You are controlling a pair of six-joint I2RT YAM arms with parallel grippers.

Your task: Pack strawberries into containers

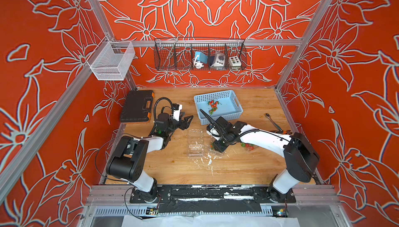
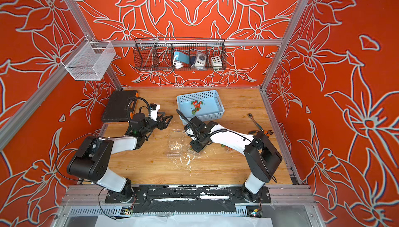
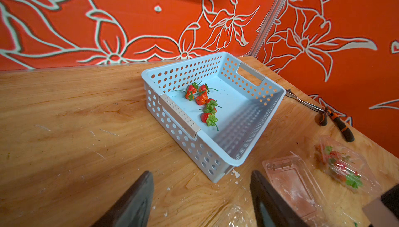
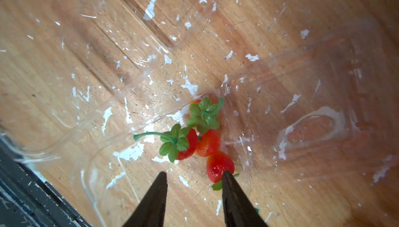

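Observation:
Several strawberries (image 3: 202, 99) lie at the left end of the blue basket (image 3: 216, 146). In the right wrist view, a clear container with strawberries (image 4: 207, 141) lies ahead of my right gripper. Its fingers stand apart, bare wood showing between them; the lowest strawberry (image 4: 219, 167) is near the right fingertip. A flat clear lid half (image 4: 315, 119) extends from that container. My left gripper is open and empty, left of the basket. An empty clear container (image 1: 195, 148) lies left of the filled one. Another clear pack (image 3: 342, 164) with strawberries appears closed.
A black case (image 1: 137, 105) stands at the back left. Pliers (image 3: 328, 116) lie along the right side. White scraps (image 4: 191, 86) are scattered around the containers. Open wood lies left of the basket and near the table's front.

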